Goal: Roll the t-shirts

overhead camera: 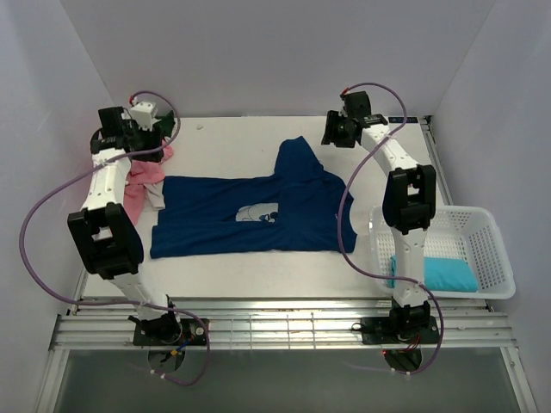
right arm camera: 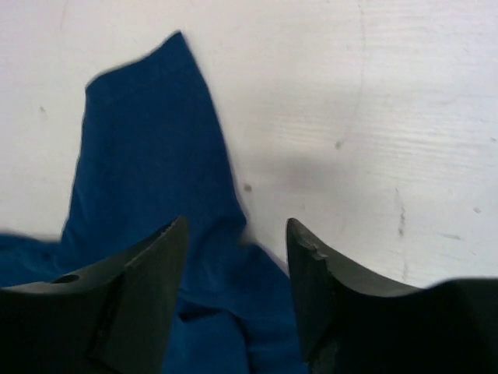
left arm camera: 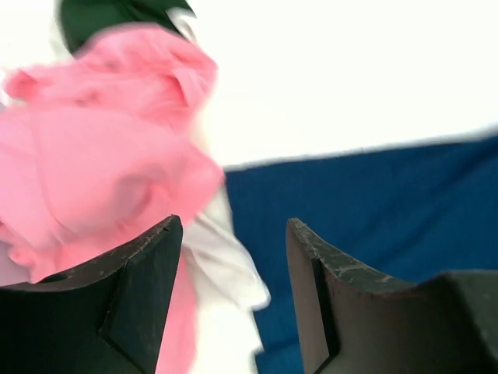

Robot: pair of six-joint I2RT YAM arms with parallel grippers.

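A navy t-shirt (overhead camera: 297,206) lies spread on the white table, a pale print (overhead camera: 258,212) near its middle. One sleeve (right arm camera: 152,117) points away from me at the back, with creases where it meets the body. Over the pile at the left hangs my left gripper (overhead camera: 148,146); in the left wrist view it is open and empty, the pink cloth (left arm camera: 101,164) and the shirt's corner (left arm camera: 264,195) lying beyond its fingers. My right gripper (overhead camera: 340,138) is above the table, right of the sleeve. Its fingers stand apart with nothing held, and navy fabric shows beneath them.
Pink, white and dark green cloths (left arm camera: 117,15) lie heaped at the left, touching the wall. At the right, a white basket (overhead camera: 486,232) holds a folded teal cloth (overhead camera: 443,274). Bare table (overhead camera: 224,146) lies behind the shirt.
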